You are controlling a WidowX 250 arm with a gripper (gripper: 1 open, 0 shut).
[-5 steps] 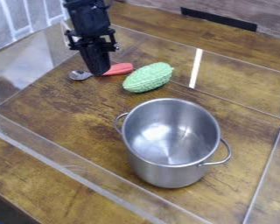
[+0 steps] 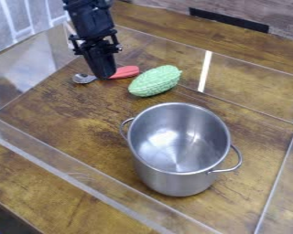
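Note:
My black gripper (image 2: pixel 100 66) hangs at the upper left, pointing down, shut, with nothing visible between its fingers. Just under and behind it lies a spoon with a red handle (image 2: pixel 124 71) and a metal head (image 2: pixel 83 79); the gripper partly hides it. To its right is a bumpy pale green vegetable-like object (image 2: pixel 154 81). A large steel pot (image 2: pixel 179 151) with two side handles stands upright and empty at the lower right.
The wooden table (image 2: pixel 63 146) is otherwise bare at the lower left and at the right. Clear transparent edges (image 2: pixel 39 164) run along the left and lower side of the work area.
The gripper has shifted very slightly over the last second; the spoon, green object and pot stay where they were.

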